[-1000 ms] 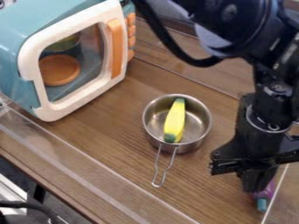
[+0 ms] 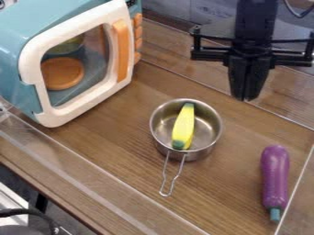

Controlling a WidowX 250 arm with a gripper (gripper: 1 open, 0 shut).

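My gripper (image 2: 245, 92) hangs high at the upper right, shut, with nothing visible between its fingers. A purple eggplant (image 2: 276, 176) lies on the wooden counter at the lower right, below and apart from the gripper. Left of it, a steel pot (image 2: 161, 138) with a wire handle toward the front holds a yellow toy (image 2: 185, 122) with green ends.
A blue and white toy microwave (image 2: 51, 108) with an orange handle stands at the upper left, an orange disc (image 2: 64, 73) inside it. Bare counter (image 2: 123, 174) lies around the pot. A dark cable runs at the lower left edge.
My gripper has moved up and back from over the eggplant, leaving it in full view on the counter. The pot and microwave are unchanged.
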